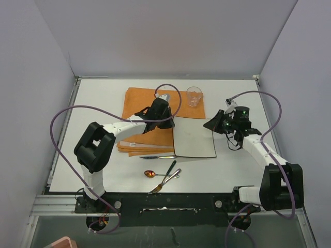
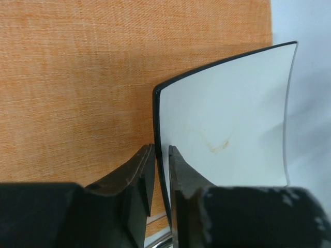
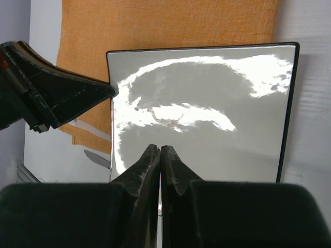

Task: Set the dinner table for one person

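Observation:
A square white plate [image 1: 194,137] with a dark rim lies partly over the right side of the orange placemat [image 1: 135,106]. My left gripper straddles the plate's left rim, its two fingers close on either side; whether they press on it cannot be told. Over the plate's right part, my right gripper is shut with nothing showing between its fingers. A clear glass [image 1: 193,96] stands at the mat's upper right. Below the mat lie a spoon [image 1: 150,173], a fork [image 1: 156,189] and a green-handled utensil [image 1: 172,165]. A knife [image 1: 151,157] lies along the mat's lower edge.
The white table [image 1: 95,93] is bare at the left and along the lower right. Near the front, the cutlery overlaps in a loose group. An orange-pink container [image 1: 63,243] shows at the bottom left, off the table.

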